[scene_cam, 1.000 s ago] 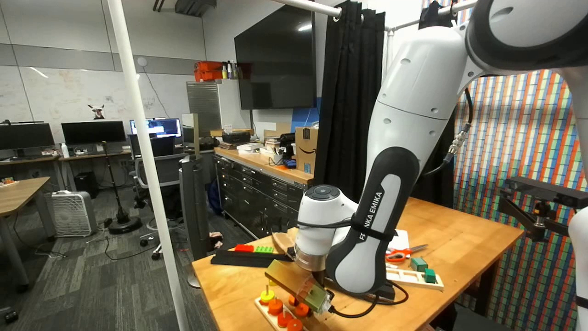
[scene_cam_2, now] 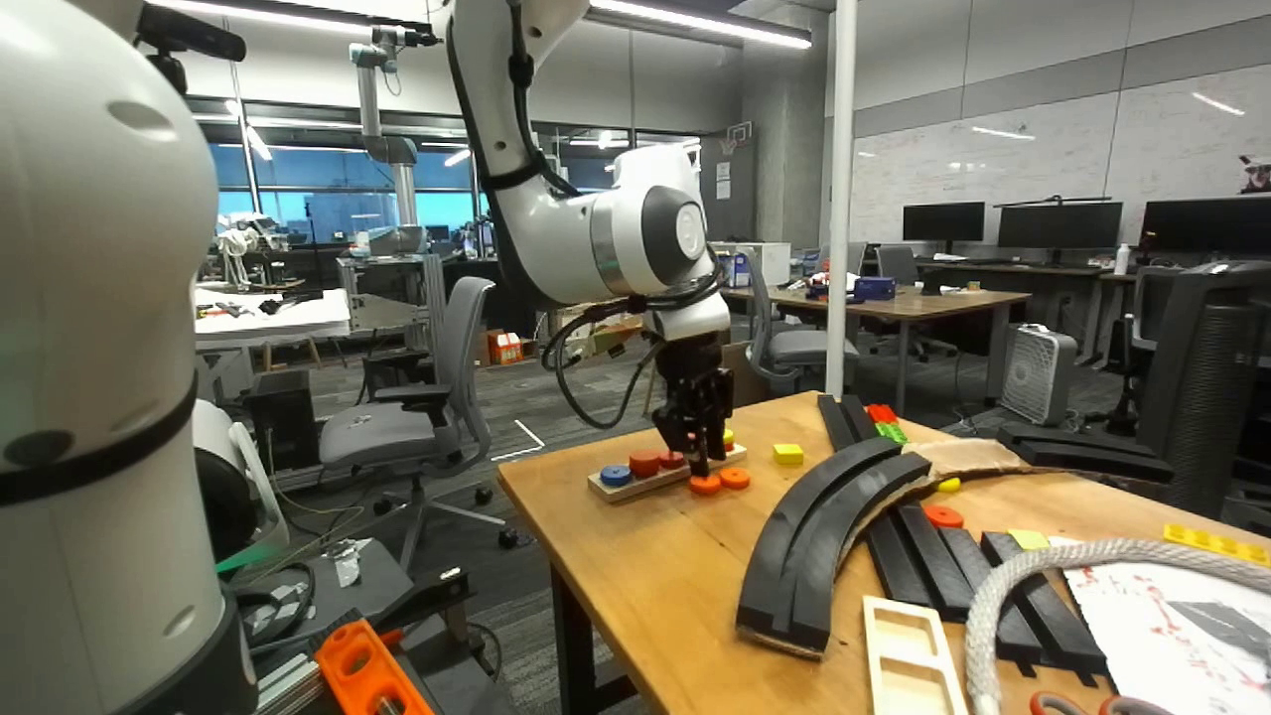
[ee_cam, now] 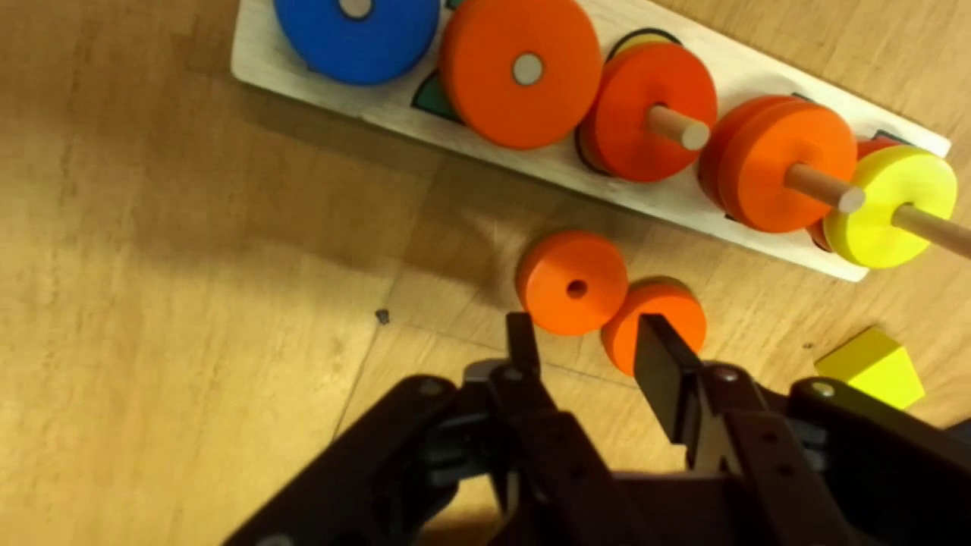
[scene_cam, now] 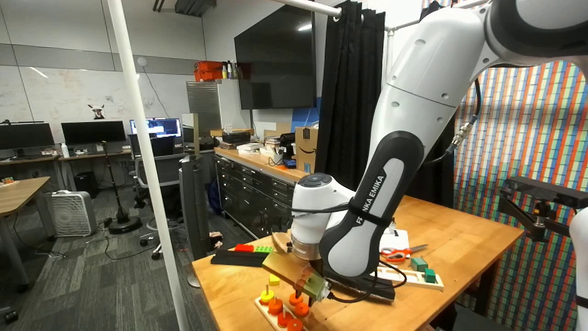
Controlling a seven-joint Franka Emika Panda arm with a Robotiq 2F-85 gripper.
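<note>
In the wrist view a wooden peg board (ee_cam: 364,111) carries a blue disc (ee_cam: 359,41), orange and red discs (ee_cam: 519,100) and a yellow disc (ee_cam: 887,214) on its pegs. Off the board, one loose orange disc (ee_cam: 575,273) with a hole lies just ahead of my gripper. A second orange disc (ee_cam: 678,309) touches it, partly hidden behind my right finger. The fingertips stand somewhat apart, with table and part of the second disc seen through the gap; no grasp shows. In exterior view 2 my gripper (scene_cam_2: 700,463) points down over the loose discs.
A yellow block (ee_cam: 874,368) lies right of the loose discs. Black curved track pieces (scene_cam_2: 822,524), a wooden tray (scene_cam_2: 912,655) and a grey rope (scene_cam_2: 1013,584) occupy other parts of the table. Bare wood lies left of the gripper in the wrist view.
In exterior view 1 my hand has shifted up and to the left, and the forearm has risen. More of the loose orange discs shows beside the board.
</note>
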